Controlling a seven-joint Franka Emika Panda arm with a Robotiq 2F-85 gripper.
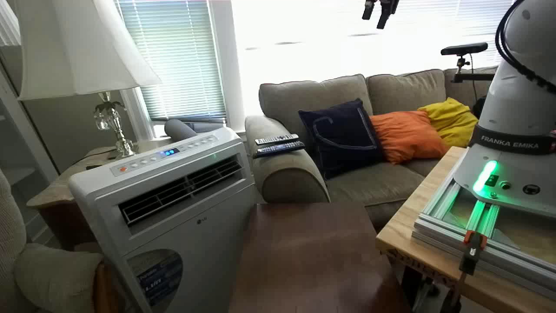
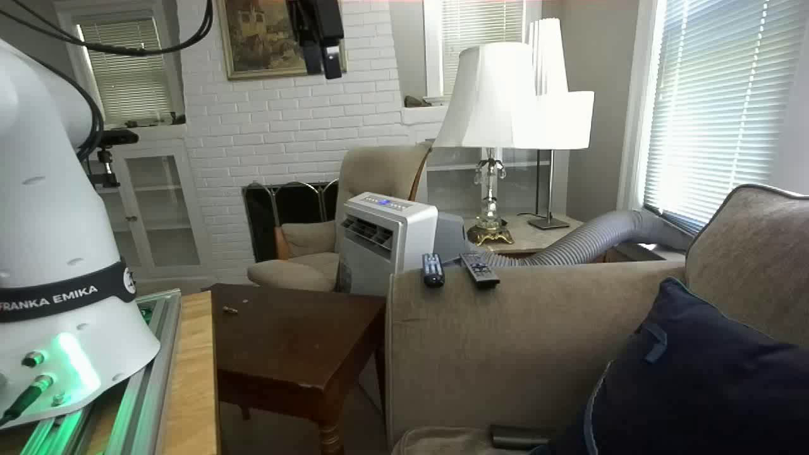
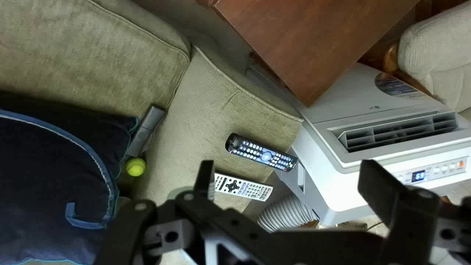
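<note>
High above the sofa arm, my gripper stands open, its two fingers wide apart and nothing between them. In exterior view 1 only the gripper's tips show at the top edge; in exterior view 2 the gripper hangs before the brick wall. A black remote and a silver-grey remote lie side by side on the sofa arm, well below the fingers. Part of the silver remote is covered by a finger in the wrist view. A yellow-green ball rests beside the dark blue pillow.
A white portable air conditioner stands against the sofa arm, with a grey hose behind it. The brown table has a nearly bare top. Orange and yellow pillows sit on the sofa. A lamp stands at left.
</note>
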